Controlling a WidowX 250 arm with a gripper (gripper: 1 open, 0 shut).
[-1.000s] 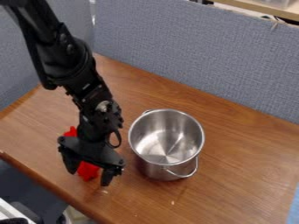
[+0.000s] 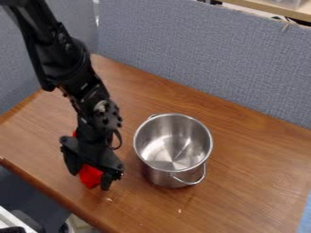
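Observation:
My black gripper [image 2: 90, 171] is down over a red object [image 2: 90, 177] near the front left edge of the wooden table. The gripper covers much of the red object, so its shape is unclear, as is whether the fingers are closed on it. To the right, a steel pot [image 2: 173, 150] with two wire handles stands upright, apart from the fingers.
Grey padded walls [image 2: 201, 59] border the table at the back and left. The table is clear to the right of the pot and behind it. A light wooden shelf shows at the top right.
The gripper has shifted very slightly over the red object; the pot has not moved.

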